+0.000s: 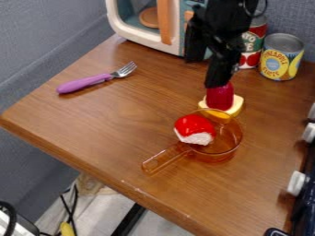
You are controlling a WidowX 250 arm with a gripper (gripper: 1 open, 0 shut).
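My black gripper (219, 76) hangs at the top centre, directly over an upright red, elongated object (219, 98) on a yellowish slice-like piece (235, 103). Its fingertips are at or near the red object's top; whether they are open or shut is hard to see. An amber transparent pan (216, 149) with its handle toward the lower left holds a red and white round item (194, 129).
A purple-handled fork (85, 83) lies at the left. A toy microwave (145, 20) and cans (282, 57) stand at the back. A dark stove-like unit (299, 207) lines the right edge. The table's left is mostly clear.
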